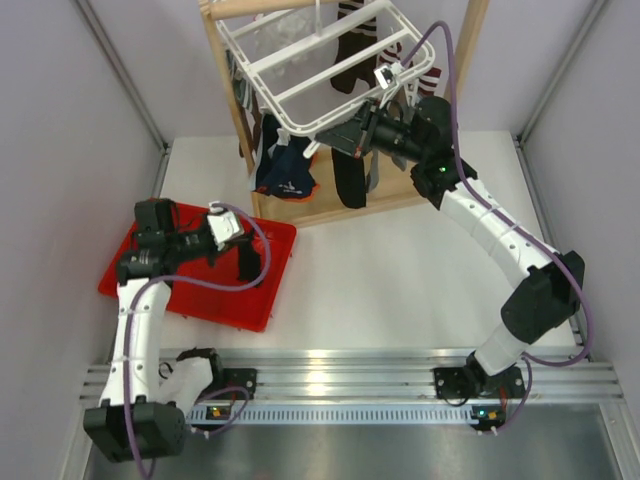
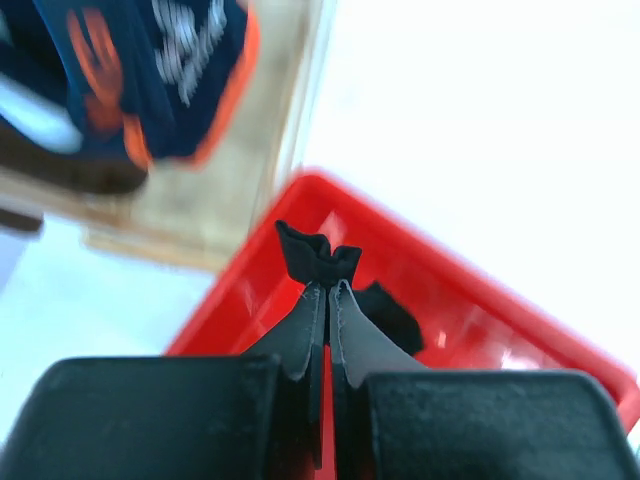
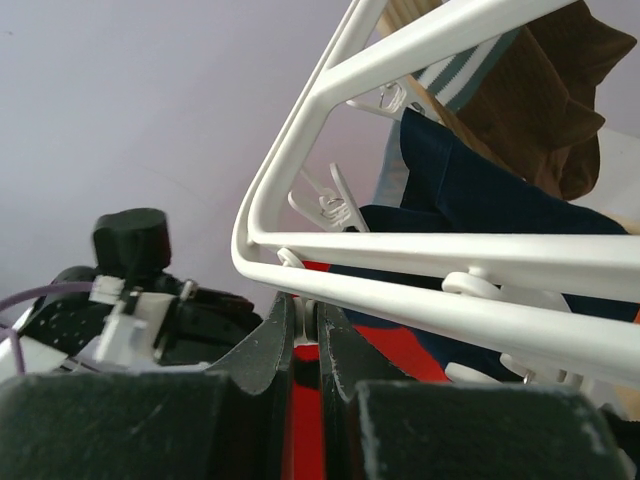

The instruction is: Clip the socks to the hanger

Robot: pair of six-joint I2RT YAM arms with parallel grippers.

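A small black sock [image 1: 249, 262] hangs over the red bin [image 1: 262, 318] in the top view. In the left wrist view its cloth [image 2: 308, 255] is pinched between the tips of my left gripper, and a lower part shows behind the fingers. The white rack hanger [image 1: 302, 130] stands at the top. My right gripper is shut on a white clip [image 3: 304, 322] just below the hanger's front rail. Other white clips, such as one [image 3: 330, 205] on the side rail, are visible in the right wrist view.
Navy socks with orange trim [image 1: 290, 172], a long black sock [image 1: 349, 178] and striped socks [image 1: 360, 40] hang from the hanger. A wooden frame [image 1: 400, 192] surrounds it. The white table [image 1: 400, 280] is clear at the centre and right.
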